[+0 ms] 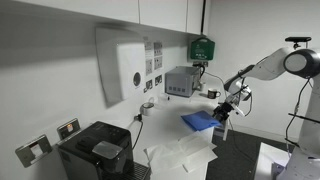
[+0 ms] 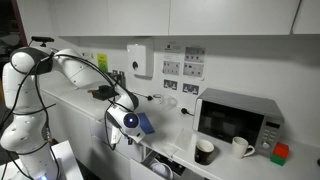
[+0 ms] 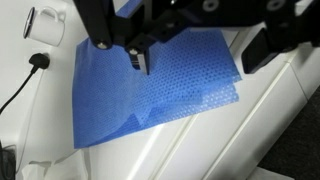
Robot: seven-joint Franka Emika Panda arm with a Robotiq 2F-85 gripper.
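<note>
A folded blue cloth [image 3: 150,88] lies on the white counter near its front edge, with layered, loose edges. In exterior view 1 the cloth [image 1: 199,121] is at the right end of the counter; exterior view 2 shows part of the cloth [image 2: 146,124] behind the arm. My gripper is open over the cloth, one finger above the fabric and the other out by the counter's edge. Nothing is held between the fingers. From the side, the gripper [image 1: 221,113] is close to the cloth; whether it touches is unclear.
White sheets [image 1: 181,154] lie along the counter, with a dark coffee machine [image 1: 104,150] beyond them. A microwave [image 2: 238,122], a black mug [image 2: 204,151] and a white mug [image 2: 242,147] stand to one side. Below the counter, a drawer [image 2: 158,163] is open.
</note>
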